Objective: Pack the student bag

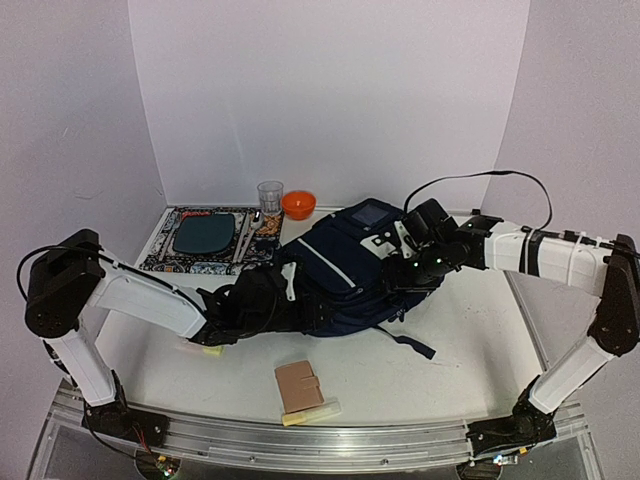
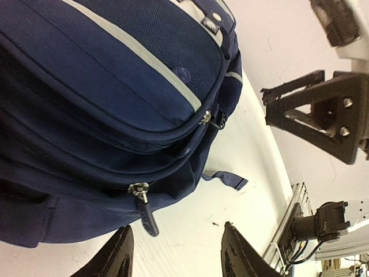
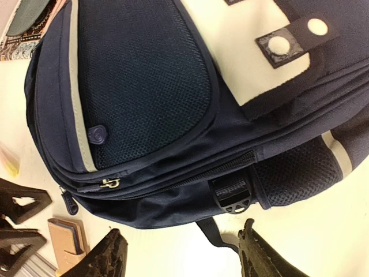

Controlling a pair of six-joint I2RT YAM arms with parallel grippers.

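Observation:
The dark navy school bag (image 1: 345, 255) lies on its side in the middle of the table. Across the left wrist view, its lower seam carries a zip pull (image 2: 147, 216) that hangs down near my left fingers. My left gripper is open at the bag's front left edge, its fingers apart with nothing gripped. Over the bag's right part, my right gripper is open too, with a side buckle (image 3: 233, 196) and a loose strap close to it. A brown notebook (image 1: 298, 386) and a clear, yellow-ended case (image 1: 311, 413) lie at the front edge.
Back left, a patterned mat (image 1: 180, 262) holds a dark green plate (image 1: 204, 233) and cutlery (image 1: 248, 235). A clear glass (image 1: 270, 195) and an orange bowl (image 1: 298, 205) stand behind it. Bare table lies at the front right.

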